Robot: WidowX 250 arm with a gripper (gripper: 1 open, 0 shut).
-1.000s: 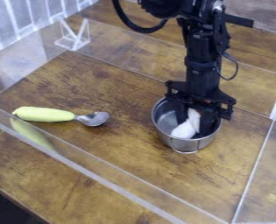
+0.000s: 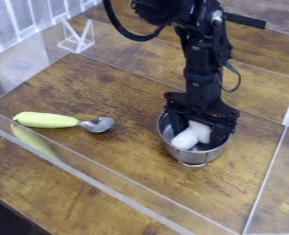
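The black gripper (image 2: 201, 115) reaches down into a metal bowl (image 2: 172, 152) at the centre right, its fingers open around or over white objects (image 2: 188, 139) inside. The fingers partly hide the contents; whether they touch them is unclear. A metal spoon with a yellow handle (image 2: 46, 119) lies on the left.
The wooden table (image 2: 79, 184) is clear at the front left and back left. Transparent panels border the work area, with a white railing at the top left.
The gripper has moved slightly left and down in the bowl. The white contents have shifted, and the bowl sits slightly differently.
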